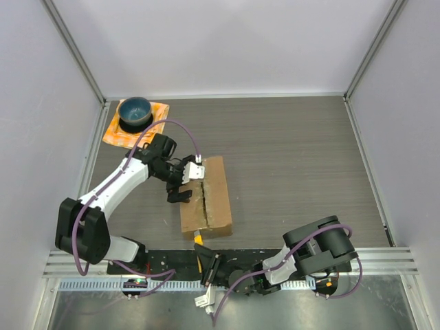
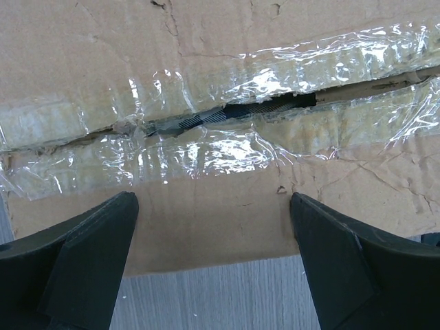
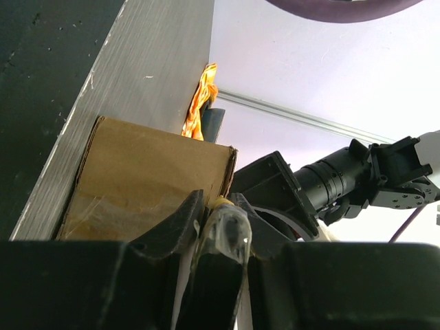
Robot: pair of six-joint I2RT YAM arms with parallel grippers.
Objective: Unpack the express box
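A brown cardboard box (image 1: 218, 192) lies on the table in front of me, its lid crossed by a taped seam. In the left wrist view the clear tape (image 2: 227, 151) is split along that seam, with something dark showing through the gap. My left gripper (image 1: 183, 180) is open over the left part of the lid, with cardboard visible below its spread fingers (image 2: 89, 254). At the box's near edge, my right gripper (image 1: 205, 265) is shut on a yellow cutter (image 1: 199, 240). The cutter's tip is by the box's near left side; whether it touches is hard to tell.
At the back left, a blue bowl (image 1: 135, 111) rests on a black round base upon an orange checked cloth (image 1: 159, 112). Wide bare table (image 1: 295, 158) extends right of the box. White walls enclose the sides and back.
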